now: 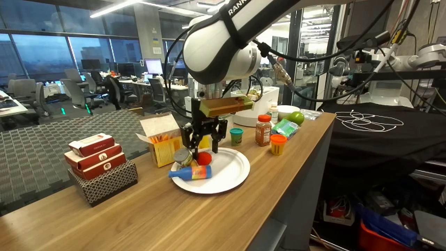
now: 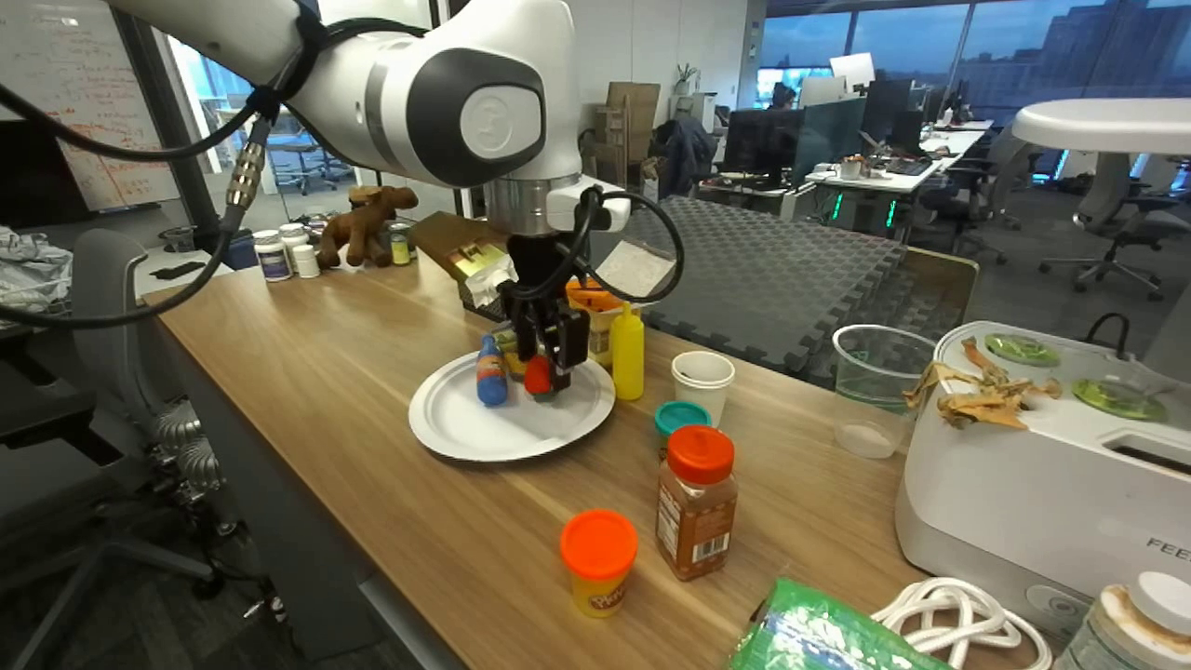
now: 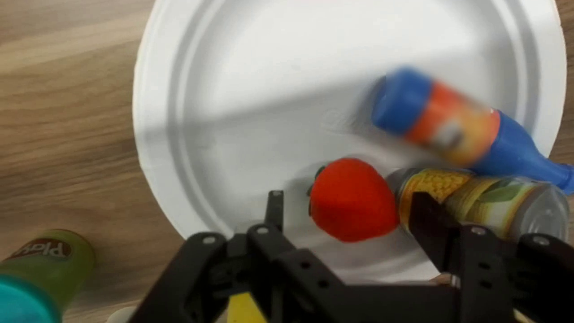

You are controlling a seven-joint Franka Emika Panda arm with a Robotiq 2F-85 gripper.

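Observation:
A round red object [image 3: 352, 200], like a toy strawberry, rests on the white paper plate [image 3: 226, 102] between the spread fingers of my gripper. Gaps show on both sides of it in the wrist view, with the right finger [image 3: 428, 226] reaching over a small labelled can [image 3: 484, 202]. That can lies tilted on its side, touching or nearly touching the red object. Beside the can, a blue toy bottle [image 3: 446, 121] lies across the plate, its neck over the rim. In exterior view 1 my gripper stands low over the plate's far side.
Close behind the plate are an open yellow box [image 1: 167, 148] and a yellow bottle [image 2: 627, 355]. A teal-lidded Play-Doh tub [image 1: 236, 136], a red-lidded jar [image 1: 263, 130] and an orange-lidded tub [image 1: 278, 144] stand to the right. The front of the table is clear.

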